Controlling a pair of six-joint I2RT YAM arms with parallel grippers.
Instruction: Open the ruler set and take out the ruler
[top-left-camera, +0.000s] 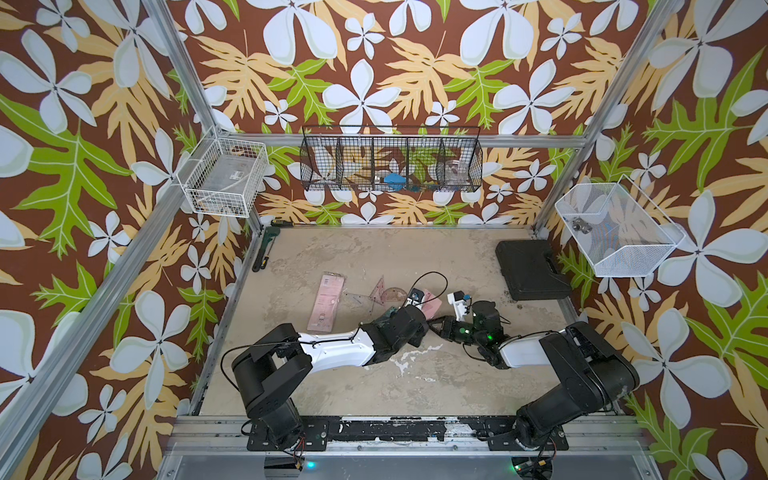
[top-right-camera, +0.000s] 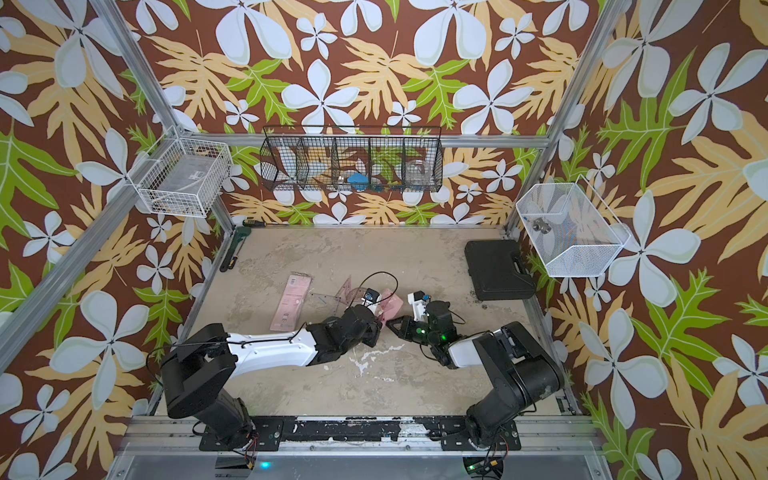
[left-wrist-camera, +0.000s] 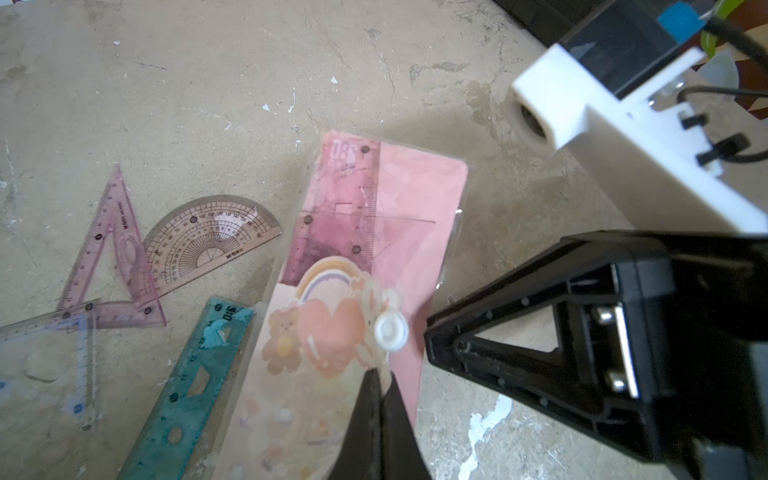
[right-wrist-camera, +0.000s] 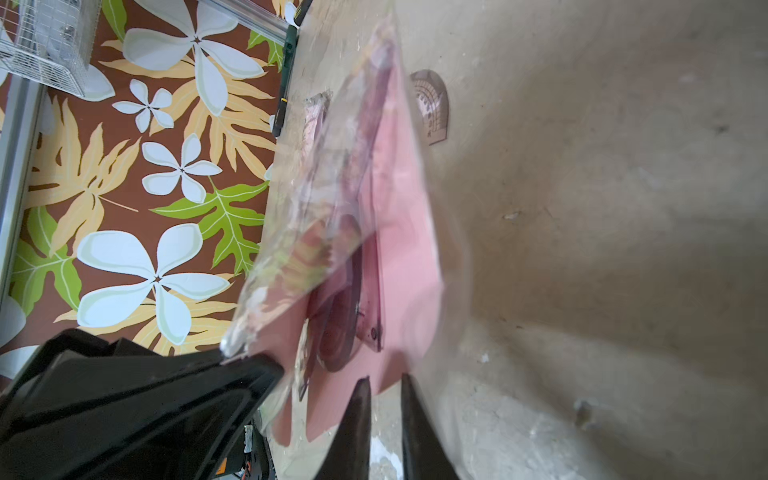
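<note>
A clear pink pouch (left-wrist-camera: 328, 320) with a rainbow-and-bear print and a white snap button (left-wrist-camera: 390, 329) holds pinkish rulers (left-wrist-camera: 364, 192). At its lower right edge my left gripper is shut, the thin printed front layer at its tips. In the right wrist view the pouch (right-wrist-camera: 404, 240) bulges up on edge, layers parted, with pink pieces (right-wrist-camera: 344, 312) visible inside. My right gripper stands slightly open beside the pouch's near edge, fingertips a little apart. I cannot tell whether clear film lies between them.
Left of the pouch lie a teal ruler (left-wrist-camera: 188, 384), a protractor (left-wrist-camera: 209, 240), a pink set square (left-wrist-camera: 112, 256) and a clear set square (left-wrist-camera: 56, 360). A longer pink packet (top-left-camera: 326, 301) is farther left, a black case (top-left-camera: 529, 269) at the right. The middle of the table's back is clear.
</note>
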